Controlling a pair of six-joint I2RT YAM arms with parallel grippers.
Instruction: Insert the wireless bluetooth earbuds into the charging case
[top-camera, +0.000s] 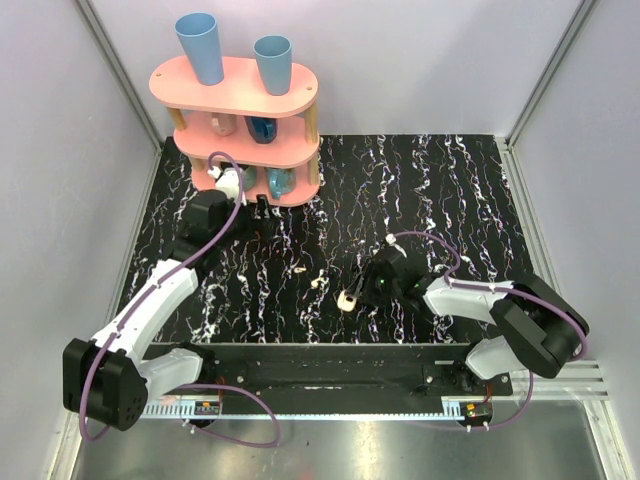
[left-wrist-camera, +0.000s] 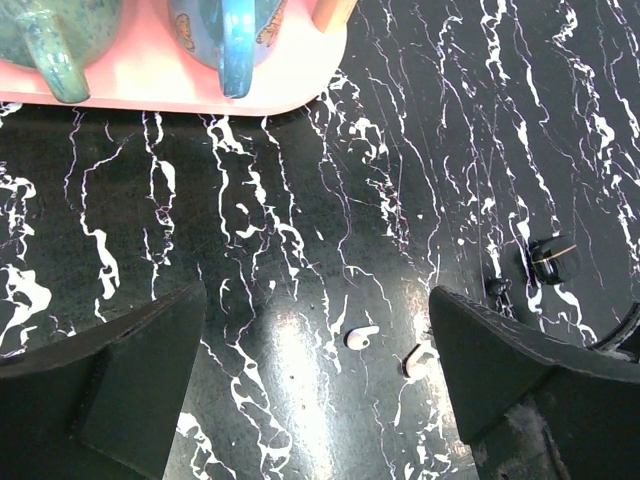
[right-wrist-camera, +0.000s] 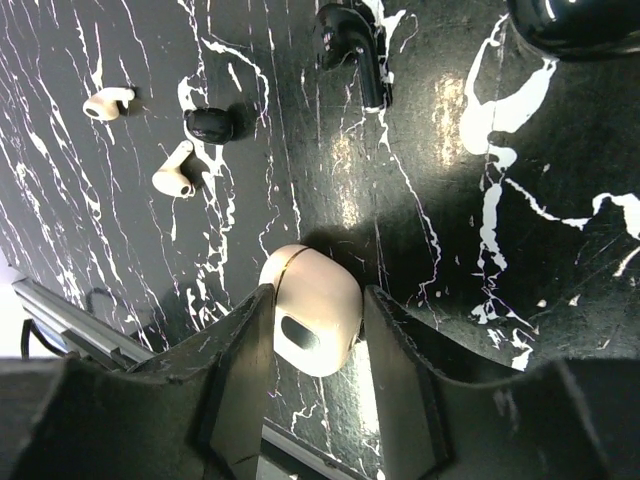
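Observation:
The beige charging case (right-wrist-camera: 315, 315) (top-camera: 347, 301) sits between the fingertips of my right gripper near the table's front edge; its lid seam shows. Whether the fingers grip it firmly is unclear. Two white earbuds (right-wrist-camera: 107, 103) (right-wrist-camera: 173, 176) lie loose on the black marble table, left of the case. In the left wrist view they appear as small pale pieces (left-wrist-camera: 357, 338) (left-wrist-camera: 420, 362). My left gripper stands open above the table by the shelf, nothing between its fingers.
A pink shelf (top-camera: 235, 85) with cups stands at the back left. Small black objects (right-wrist-camera: 208, 124) (right-wrist-camera: 350, 55) lie near the earbuds, and a black rounded item (right-wrist-camera: 570, 22) farther right. The back right of the table is clear.

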